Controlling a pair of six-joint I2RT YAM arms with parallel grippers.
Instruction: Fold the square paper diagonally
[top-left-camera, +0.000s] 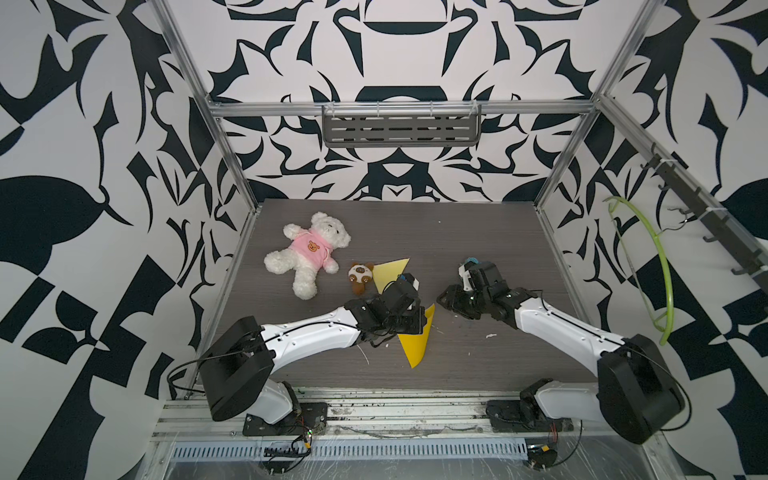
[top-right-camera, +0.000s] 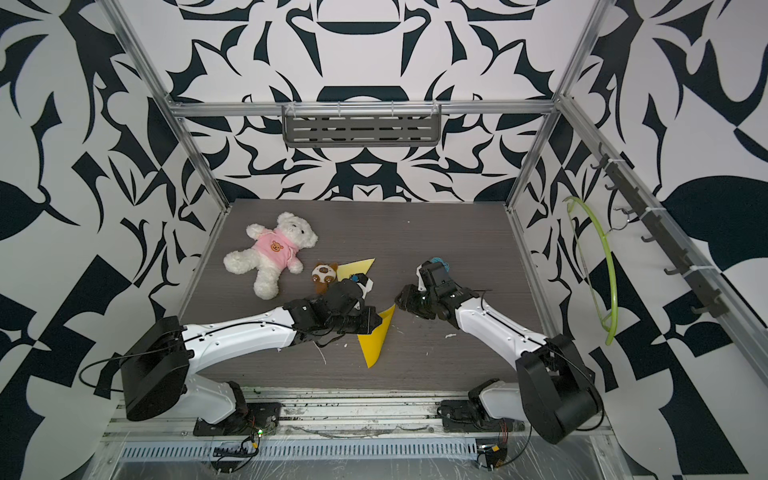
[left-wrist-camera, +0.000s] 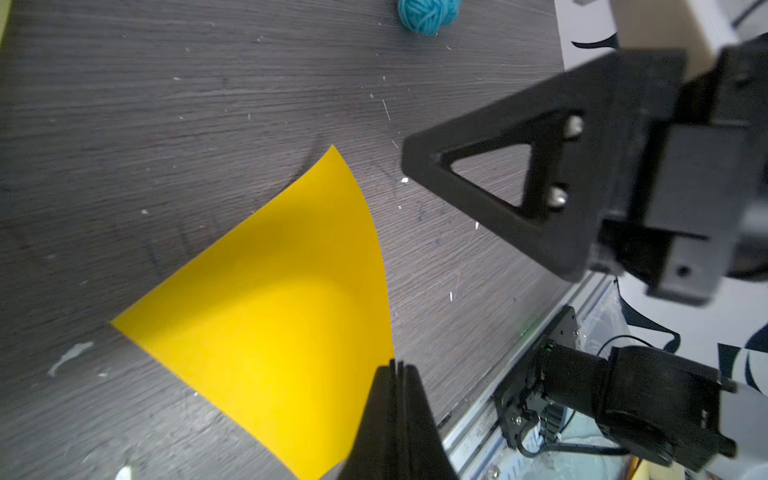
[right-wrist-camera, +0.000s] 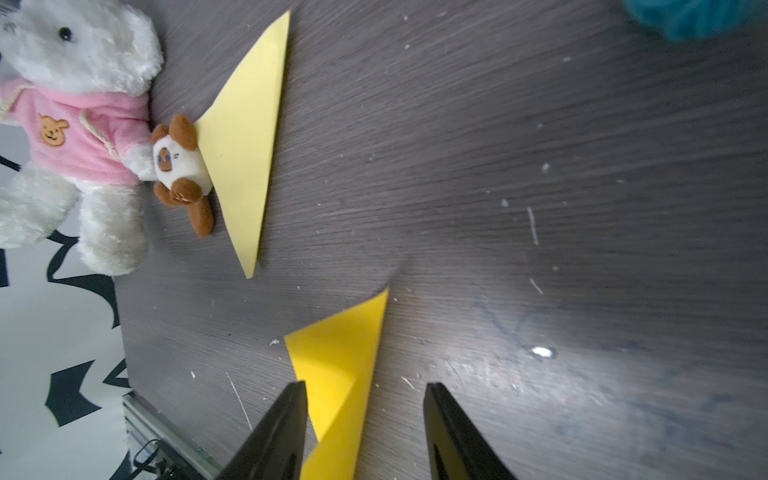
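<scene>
A bright yellow paper (top-left-camera: 417, 345) lies curved on the dark table, one corner slightly raised, in front of a paler yellow folded paper (top-left-camera: 390, 268). My left gripper is over the bright paper, shut, its tips at the paper's edge; whether paper is between them I cannot tell. The top views partly hide the paper behind the left arm. My right gripper hangs to the right of the bright paper, its fingers apart with nothing between them, the paper below and beyond in its wrist view.
A white teddy bear (top-left-camera: 308, 256) and a small brown plush toy (top-left-camera: 360, 278) sit at the left. A teal yarn ball (left-wrist-camera: 428, 12) lies behind the right gripper. The table (top-left-camera: 472, 228) is clear at the back right.
</scene>
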